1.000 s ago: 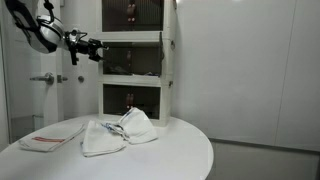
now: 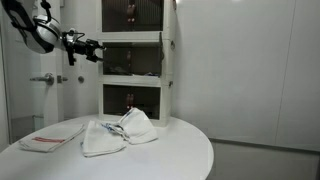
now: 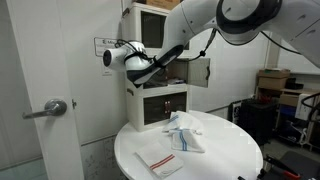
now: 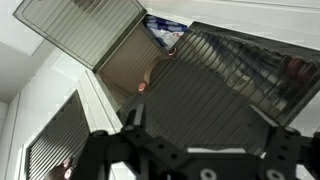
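My gripper stands open, its two black fingers apart at the bottom of the wrist view with nothing seen between them. In exterior view 1 the gripper (image 2: pixel 92 48) is raised at the left of the white cabinet (image 2: pixel 164 95), around the height of its middle compartment. Dark see-through door panels (image 4: pixel 205 90) fill much of the wrist view. A patterned blue and white item (image 4: pixel 170 32) shows in a gap beside a panel. In exterior view 2 a cabinet door (image 3: pixel 198 71) stands swung out to the right.
White cloths (image 2: pixel 103 139) lie on the round white table (image 2: pixel 175 155) before the cabinet, with a striped towel (image 2: pixel 52 137) at the left. The table's right side is clear. A door with a handle (image 3: pixel 55 107) is at the left, and shelves (image 3: pixel 285 105) stand far right.
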